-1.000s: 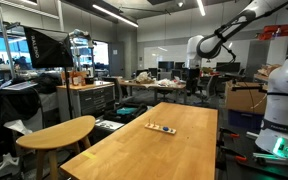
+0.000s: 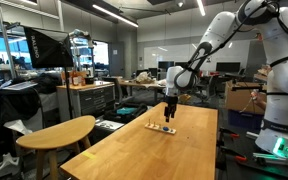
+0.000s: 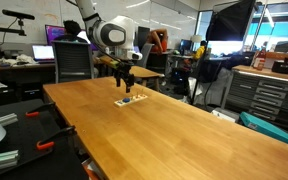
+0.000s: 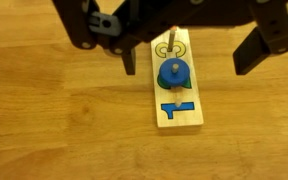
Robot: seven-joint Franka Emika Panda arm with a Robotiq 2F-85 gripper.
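Note:
A pale wooden board [image 4: 182, 112] with painted numbers lies flat on the table, and a blue disc [image 4: 174, 72] sits around one of its upright pegs. A bare peg [image 4: 172, 38] rises beyond the disc in the wrist view. My gripper stands open above the board, its dark fingers [image 4: 250, 54] apart on either side, nothing between them. In exterior view 1 the gripper [image 2: 170, 114] hangs just over the board, with the blue disc [image 2: 167, 129] below it. The far end of the board is hidden behind the gripper in the wrist view.
The wooden table [image 3: 184, 135] is bare around the board, with wide free room. A round side table [image 2: 56, 133] stands apart at the left. Drawers [image 3: 246, 95] and benches stay farther back.
My arm has reached out and down, bringing the gripper from high at the right to low over the board. The board and blue disc have stayed put.

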